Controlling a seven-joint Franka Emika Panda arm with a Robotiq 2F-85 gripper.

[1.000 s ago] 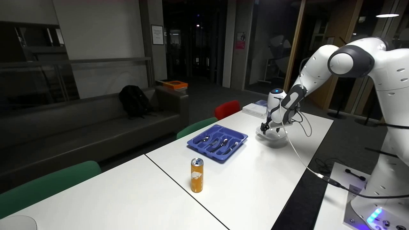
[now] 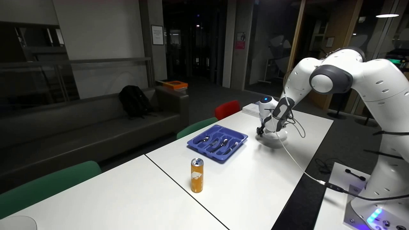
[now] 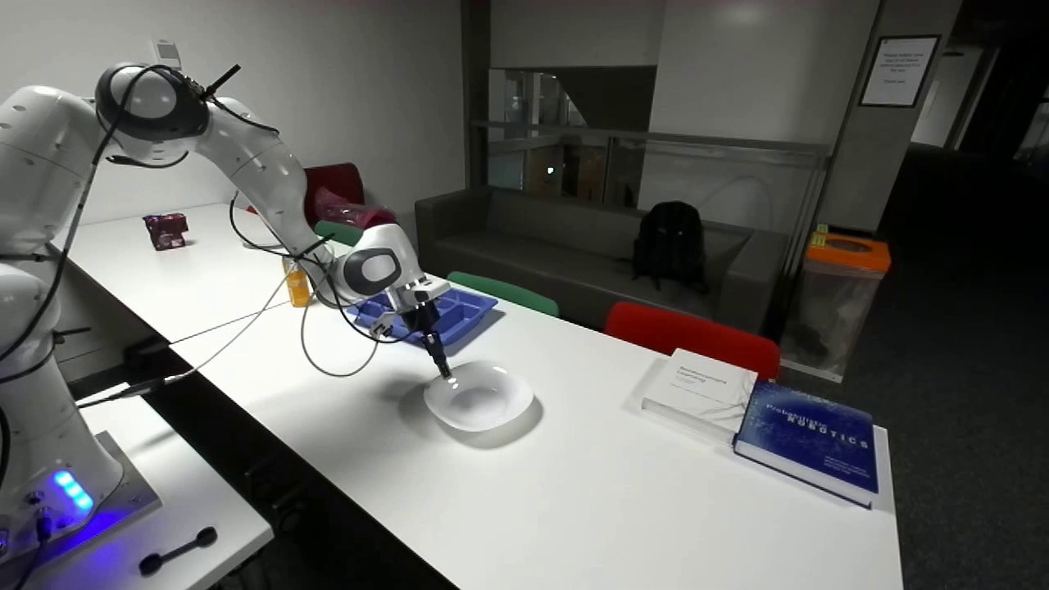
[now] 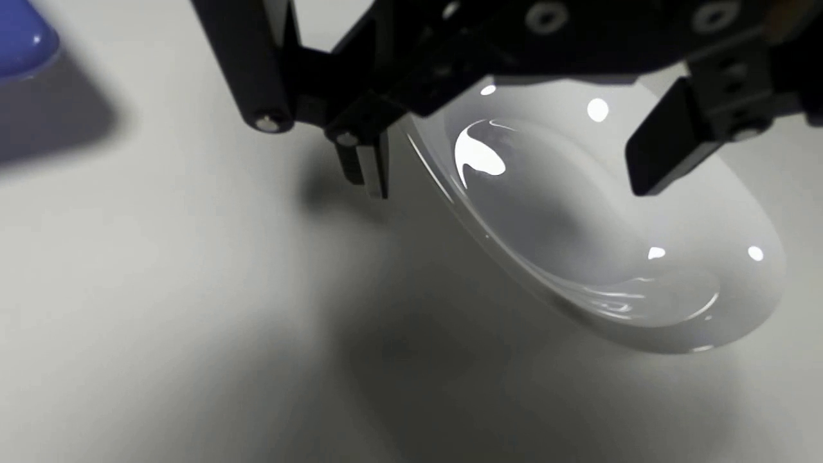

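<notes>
A white bowl [image 3: 479, 397] sits upright on the table, its glossy inside plain to see and empty in the wrist view. My gripper is open. In the wrist view one fingertip appears outside the bowl's near-left rim and the other over its inside, with nothing held between them. Exterior view 2 has the gripper [image 3: 444, 369] low at the bowl's left edge; whether it touches the rim I cannot tell. In exterior view 1 the wrist hides part of the bowl [image 2: 282, 134].
The blue cutlery tray [image 2: 195, 143] holds several utensils, with an orange can [image 2: 197, 178] standing in front of it. A white book [image 3: 698, 383] and a blue book [image 3: 808, 433] lie at the table's far end. Bare table [image 3: 600, 472] lies beyond the bowl.
In exterior view 1 the arm and gripper have shifted left, towards the tray side, and the gripper sits slightly lower. The bowl, tray and can appear unmoved.
</notes>
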